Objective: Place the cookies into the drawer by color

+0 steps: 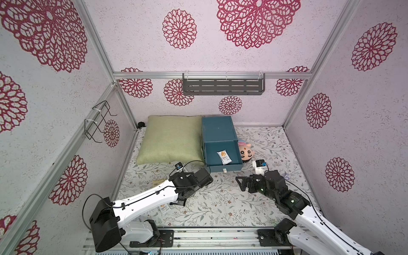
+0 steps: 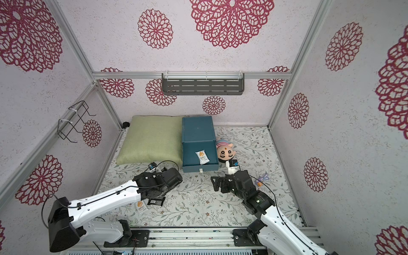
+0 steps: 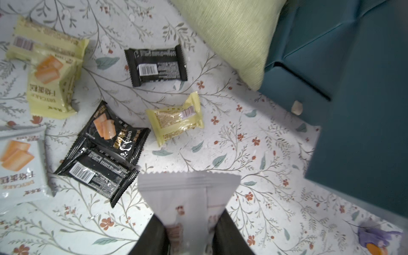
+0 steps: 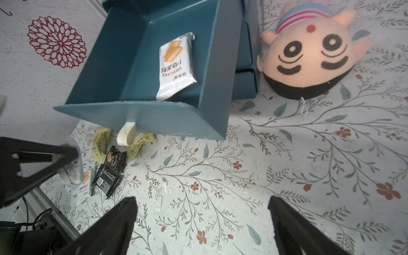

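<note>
A white cookie packet point(image 3: 189, 193) is pinched upright in my left gripper, which is shut on it above the table. In the right wrist view the same left gripper shows at the left edge. One white packet point(image 4: 176, 65) lies inside the pulled-out blue drawer point(image 4: 142, 114). On the table in the left wrist view are black packets point(image 3: 155, 65), yellow packets point(image 3: 176, 119) and another white packet point(image 3: 21, 163). My right gripper stands open and empty, in front of the drawer and to its right.
A green cushion point(image 1: 172, 140) sits left of the drawer box. The plush toy point(image 4: 312, 53) is close against its right side. A small purple toy point(image 2: 261, 178) lies farther right. Table between the two arms point(image 1: 225, 204) is clear.
</note>
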